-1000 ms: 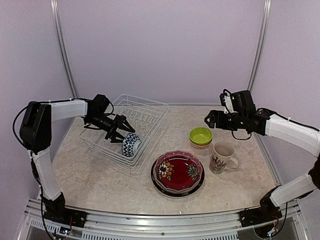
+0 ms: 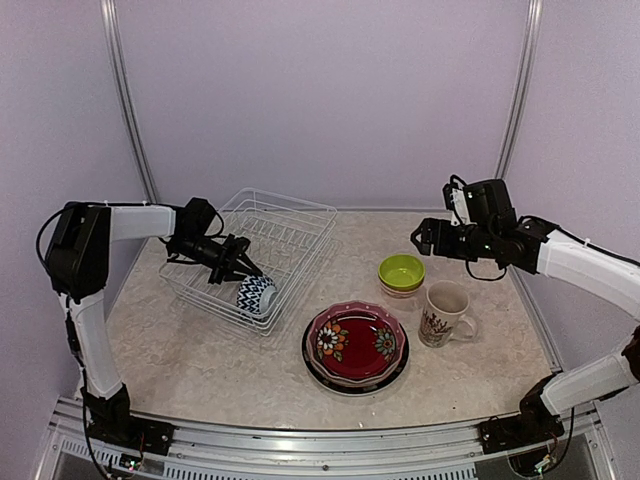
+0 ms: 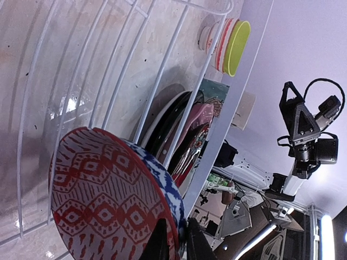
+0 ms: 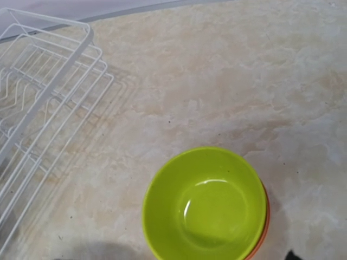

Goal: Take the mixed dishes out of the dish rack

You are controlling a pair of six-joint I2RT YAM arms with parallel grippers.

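Note:
In the dish rack (image 2: pixel 285 235) at left lies one bowl (image 2: pixel 257 294), tilted on its side, blue-and-white zigzag outside. Its inside is red-patterned in the left wrist view, where the bowl (image 3: pixel 108 195) leans by the rack wires. My left gripper (image 2: pixel 247 268) is over its upper edge, shut, with the thin rim between its fingers. On the right, my right gripper (image 2: pixel 425 238) stands open and empty behind a stack of small bowls (image 2: pixel 402 272), the top one green. A plate stack (image 2: pixel 356 345) and a mug (image 2: pixel 441 314) stand on the table.
The rack's white wire side (image 4: pixel 46 89) rises close around the left gripper. Table space (image 4: pixel 162 103) is free between rack and green bowl. The table's front left is clear, and a wall bounds the back.
My left gripper has closed at the bowl's rim. The bowl has shifted slightly left and tipped within the rack. The right arm has barely moved; the stacked dishes are unchanged.

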